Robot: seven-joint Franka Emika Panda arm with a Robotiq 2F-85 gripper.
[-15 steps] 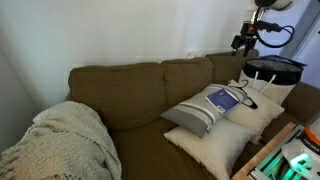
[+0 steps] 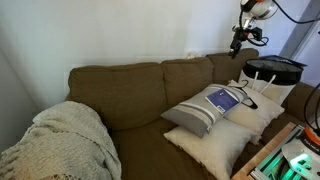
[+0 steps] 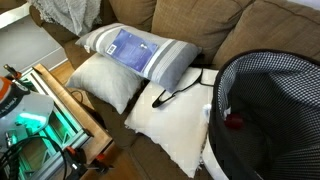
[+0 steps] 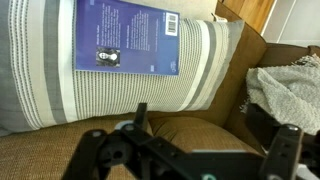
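Observation:
My gripper hangs high above the back of the brown couch in exterior view 1. Its fingers are wide apart in the wrist view, with nothing between them. A blue book lies flat on a striped grey pillow, ahead of the fingers and apart from them. Exterior view 2 also has the book on that pillow. A black hanger-like object rests on a white pillow nearby. The gripper is outside exterior view 2.
A black mesh basket stands at the right, with a small dark red item inside. A light knitted blanket covers the couch's left end. The couch's seat between the blanket and the pillows is clear.
The arm has changed its pose near the top right, with the gripper shifting slightly left. Book, pillows and basket have stayed put.

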